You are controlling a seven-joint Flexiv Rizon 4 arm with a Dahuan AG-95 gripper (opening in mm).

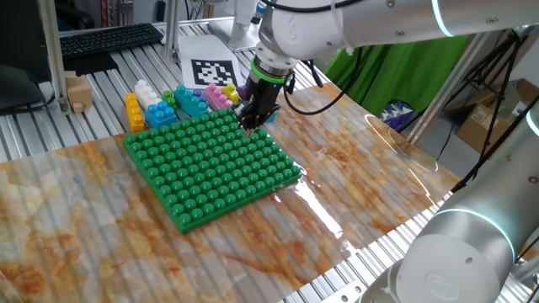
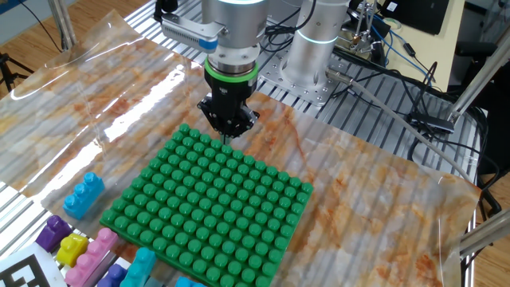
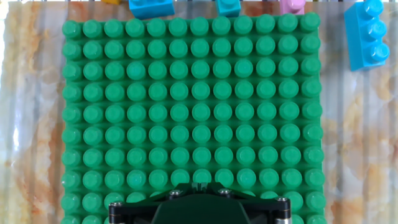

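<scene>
A green studded baseplate (image 1: 210, 164) lies flat on the marbled sheet, its studs bare. My gripper (image 2: 225, 139) points down above the plate's edge nearest the robot base in exterior view 2. Its fingertips meet, and nothing shows between them. The wrist view has the gripper at the bottom centre, covering part of the lowest stud rows. A blue three-stud brick (image 3: 369, 34) stands apart from the plate, at the upper right there. That same blue brick (image 2: 84, 195) is left of the plate in exterior view 2.
Along one plate side are an orange brick (image 1: 134, 112), a white brick (image 1: 146, 94), a blue brick (image 1: 160, 114), a pink brick (image 1: 218, 98) and several others. A marker sheet (image 1: 212, 72) lies behind them. The marbled sheet (image 1: 76, 227) is clear in front.
</scene>
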